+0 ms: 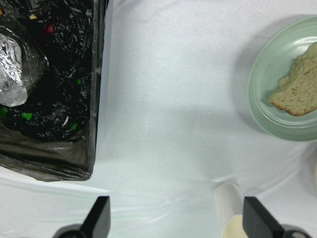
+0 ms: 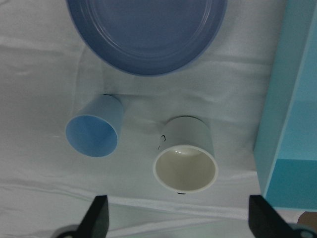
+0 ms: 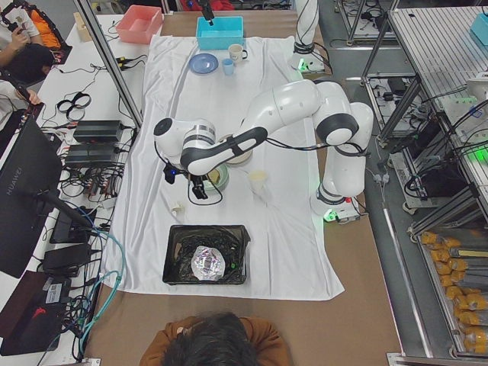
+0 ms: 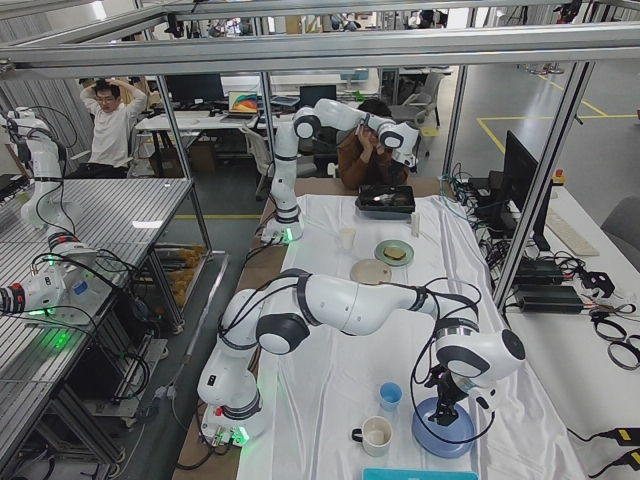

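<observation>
A foil bundle (image 3: 208, 263) lies in the black lined bin (image 3: 244, 259). In the left wrist view my left gripper is open above the cloth between the bin and a green plate (image 1: 262, 119) holding a bread slice (image 1: 294, 94). A pale cylindrical object (image 1: 228, 203) lies below it. My right gripper is open above a blue plate (image 2: 148, 54), a light blue cup (image 2: 94, 129) and a white mug (image 2: 188, 168).
A cyan bin (image 2: 277, 99) stands beside the mug. A beige plate (image 4: 370, 271) is next to the green plate. A person sits at the table's end behind the black bin. The middle of the white cloth is clear.
</observation>
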